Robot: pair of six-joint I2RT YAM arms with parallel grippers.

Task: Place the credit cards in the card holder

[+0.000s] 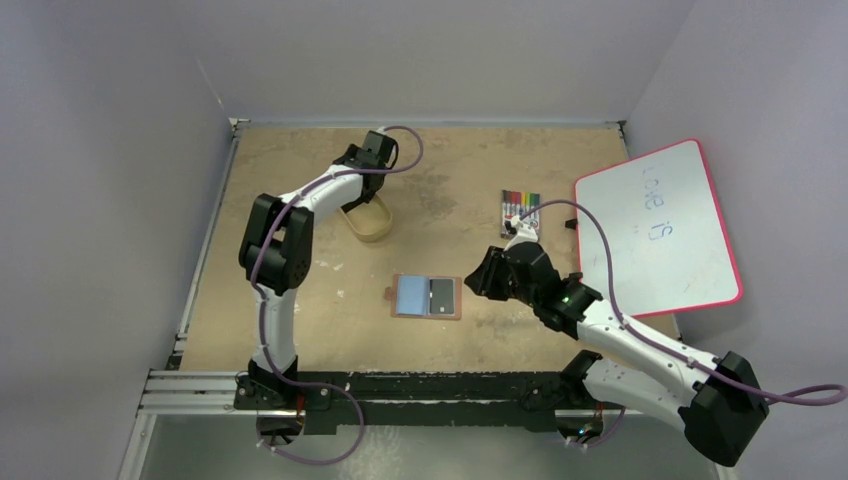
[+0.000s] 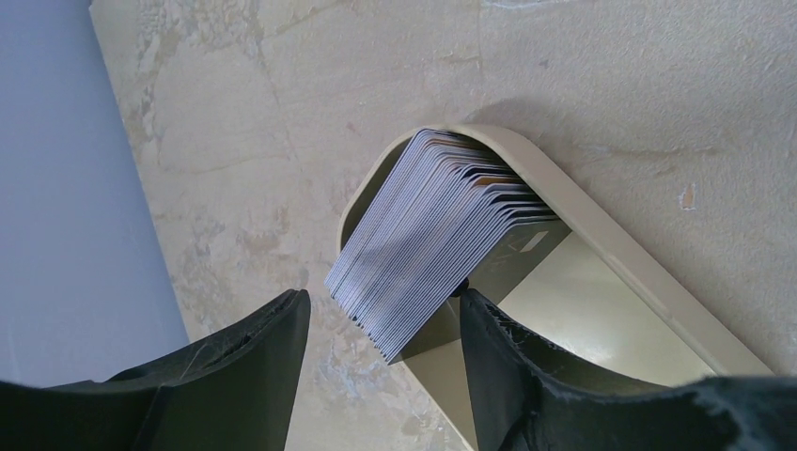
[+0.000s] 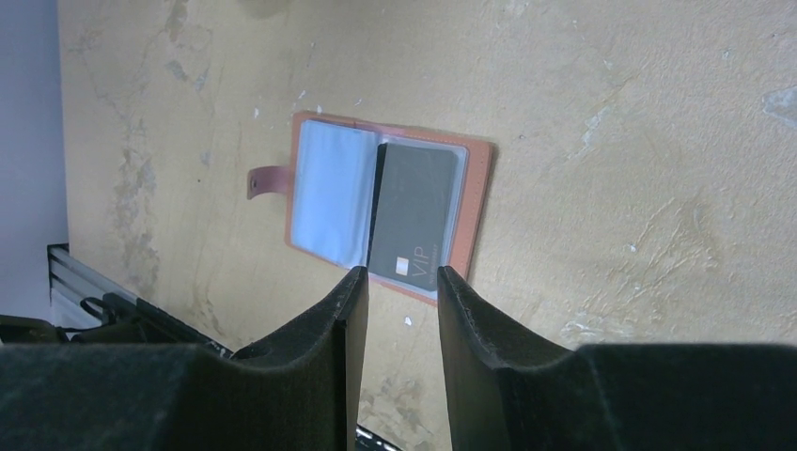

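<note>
Several cards lean as a tight stack at one end of a beige box. Over that box my left gripper is open, its two fingers apart in front of the stack's lower edge with no card held. The card holder lies unfolded on the table, brown at its rim, with a blue-white pocket on one half and a grey VIP card in the other. My right gripper hangs just off the holder's right edge, partly open, with nothing between the fingers.
A pack of coloured markers lies near the right arm, and a red-rimmed whiteboard lies at the right. Bare table separates the box from the card holder.
</note>
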